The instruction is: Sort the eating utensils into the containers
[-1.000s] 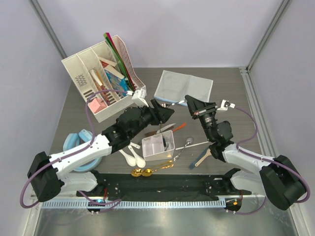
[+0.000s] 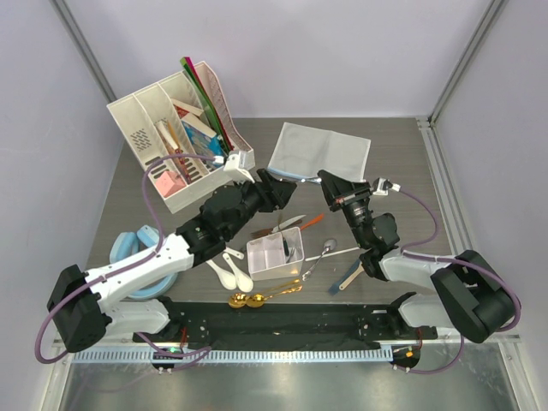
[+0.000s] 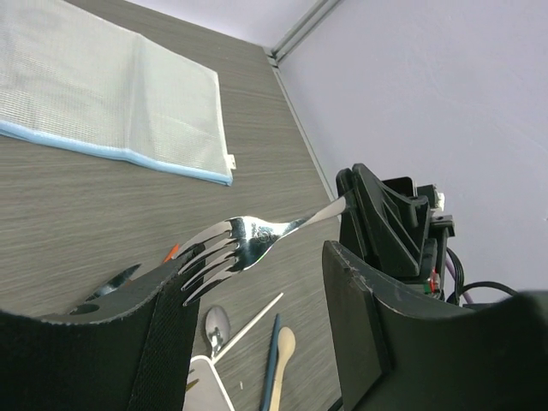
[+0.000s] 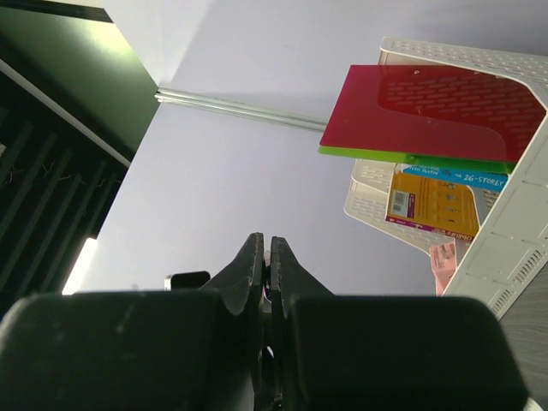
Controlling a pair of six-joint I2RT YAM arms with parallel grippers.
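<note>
A steel fork (image 3: 253, 240) is held by its handle end in my right gripper (image 2: 324, 181), which is shut on it. My left gripper (image 2: 278, 190) is open beside the fork's tines, which lie between and above its fingers in the left wrist view. Below, a small white container (image 2: 261, 270) holds some utensils. Around it lie white spoons (image 2: 242, 278), golden spoons (image 2: 255, 300), a steel spoon (image 2: 329, 247), a blue-handled utensil (image 3: 272, 360), a wooden spoon (image 3: 286, 342) and a knife (image 3: 111, 284). In the right wrist view the fork is hidden behind the fingers.
A white organizer (image 2: 137, 124) with books stands at the back left, blue-rimmed items (image 2: 124, 248) at the left edge, and a mesh pouch (image 2: 325, 145) at the back. Side walls enclose the dark table (image 2: 402, 231).
My right gripper has lowered slightly and shifted a little left with the fork. The left arm has moved slightly back and to the left, and a little up.
</note>
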